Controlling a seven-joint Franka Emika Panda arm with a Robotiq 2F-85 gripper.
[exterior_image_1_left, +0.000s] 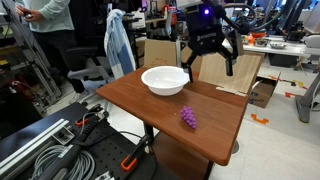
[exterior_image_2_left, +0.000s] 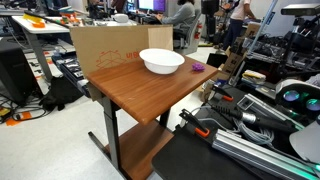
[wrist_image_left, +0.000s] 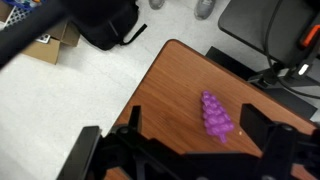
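My gripper (exterior_image_1_left: 208, 71) hangs above the wooden table with its fingers spread wide apart and nothing between them. A bunch of purple grapes (exterior_image_1_left: 188, 117) lies on the tabletop, lower than the gripper and nearer the camera. In the wrist view the grapes (wrist_image_left: 215, 116) show between the two dark fingers, closer to the right one, with clear height below. A white bowl (exterior_image_1_left: 166, 79) stands upright on the table, left of the gripper. Exterior view 2 shows the bowl (exterior_image_2_left: 162, 61) and, further back, the grapes (exterior_image_2_left: 198, 66); the gripper is out of that view.
Cardboard panels (exterior_image_2_left: 115, 46) stand along one side of the table (exterior_image_2_left: 130, 86). Bare tabletop surrounds the grapes. Beside the table is a dark cart (exterior_image_1_left: 105, 150) with cables and orange-handled clamps. A person (exterior_image_1_left: 52, 35) is at the far left.
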